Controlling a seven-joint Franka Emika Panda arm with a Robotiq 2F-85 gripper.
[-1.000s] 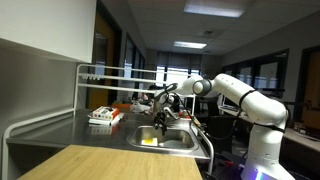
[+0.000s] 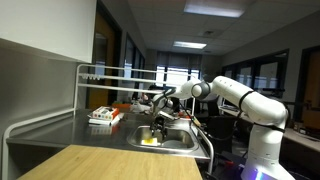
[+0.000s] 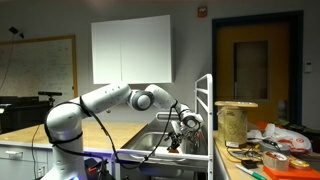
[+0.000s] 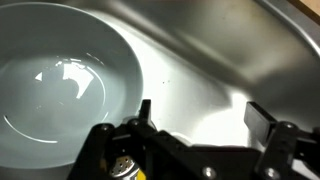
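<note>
A pale grey, glossy bowl (image 4: pixel 70 90) fills the left of the wrist view, its right rim curving close to one of my fingers. It lies in the metal sink (image 4: pixel 190 80). My gripper is open over the sink floor, with nothing visible between its fingers. In exterior view 1 the gripper (image 2: pixel 157 131) hangs low over the sink (image 2: pixel 183 142), near a yellow item (image 2: pixel 148 141). A sliver of yellow and a round metal part, perhaps the drain, show beneath the gripper body in the wrist view. Much of both is hidden.
A bare wooden counter (image 2: pixel 110 162) lies in front of the sink. White rails stand behind it, with a white rack (image 2: pixel 104 115) at the back left. In exterior view 2, a tan canister (image 3: pixel 232 127) and several packages stand beyond the sink's frame.
My gripper has come down slightly toward the sink. The yellow item and the surroundings look unchanged.
</note>
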